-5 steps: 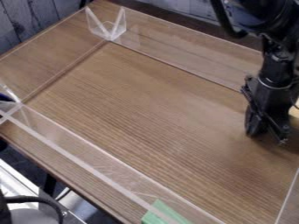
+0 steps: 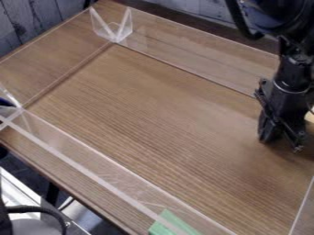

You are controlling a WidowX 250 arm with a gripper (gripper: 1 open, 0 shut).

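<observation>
My black gripper (image 2: 280,130) hangs low over the wooden table (image 2: 147,119) at the right edge of the view, its fingertips close to the surface. Dark fingers and housing hide whatever is between them, and whether they are open or shut is unclear. A small tan object (image 2: 308,118) is partly visible behind the gripper, mostly hidden.
Clear plastic walls (image 2: 110,170) border the work area, with clear corner pieces at the back left. A green strip (image 2: 173,223) lies at the front edge. The middle and left of the table are bare.
</observation>
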